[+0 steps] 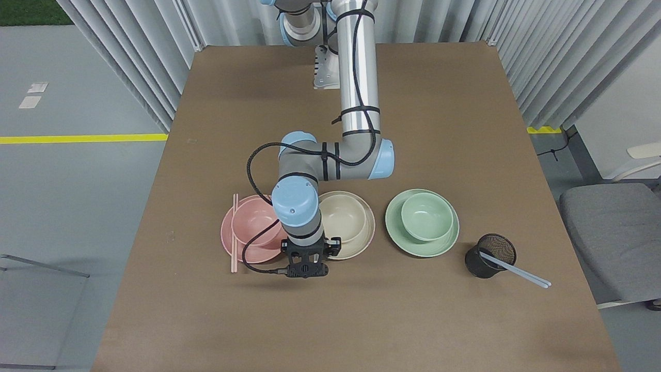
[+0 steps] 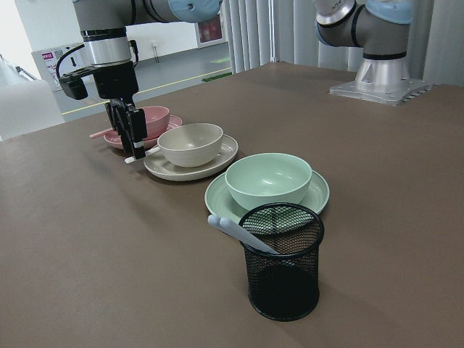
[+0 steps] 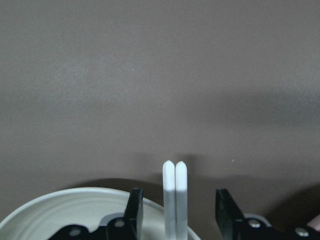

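My gripper hangs low over the near-left edge of the cream plate (image 2: 172, 171), its fingers open around a pair of white chopsticks (image 3: 170, 200) that lie upright in the wrist view between them. The cream bowl (image 1: 342, 217) sits on that plate. To the left are the pink plate, pink bowl (image 1: 251, 220) and pink chopsticks (image 1: 235, 233). The green bowl (image 1: 427, 216) rests on the green plate (image 1: 415, 248) to the right.
A black mesh cup (image 2: 283, 283) holds light chopsticks (image 1: 515, 270) leaning out at the front right. The front and back of the table (image 1: 347, 322) are otherwise clear.
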